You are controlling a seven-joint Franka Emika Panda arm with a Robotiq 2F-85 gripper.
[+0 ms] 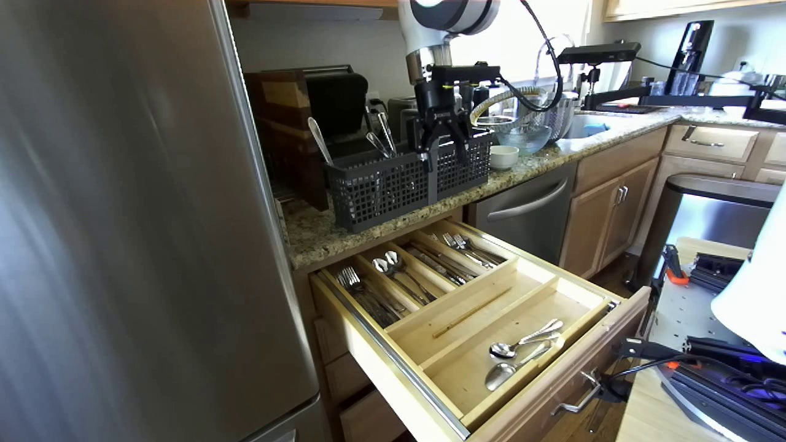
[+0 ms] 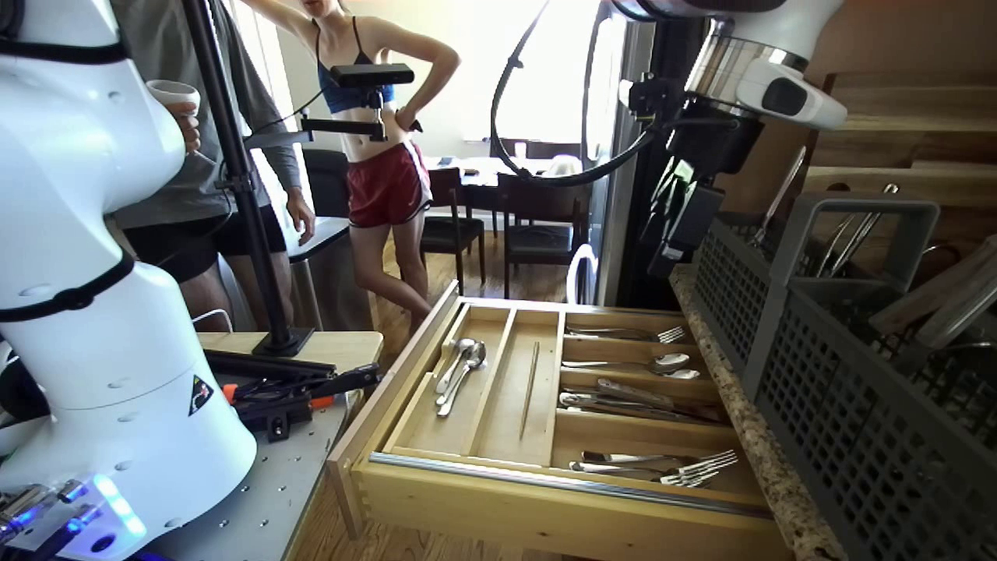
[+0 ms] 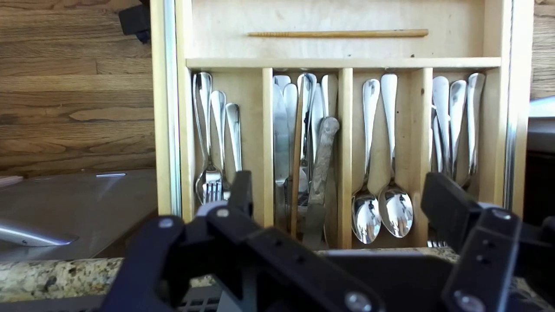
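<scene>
My gripper (image 1: 444, 158) stands open, with nothing between its fingers, in front of the grey cutlery basket (image 1: 383, 190) and above the open drawer (image 1: 368, 346). In the wrist view its fingertips (image 3: 240, 192) spread wide over the rear compartments. Those hold forks (image 3: 212, 188), knives (image 3: 281, 135) with a wooden stick among them, two spoons (image 3: 398, 210) and more forks whose heads are largely hidden. Several spoons (image 1: 502, 376) lie in the front compartment, and a single wooden chopstick (image 1: 471, 312) rests in the middle one. Handles of utensils (image 1: 319, 140) stick up from the basket.
A steel fridge (image 1: 147, 221) stands left of the drawer. On the granite counter (image 1: 317, 239) are a white bowl (image 1: 504, 157) and a glass bowl (image 1: 524, 137). Two people stand beyond the drawer in exterior view 2. Much of the front and middle compartments is bare.
</scene>
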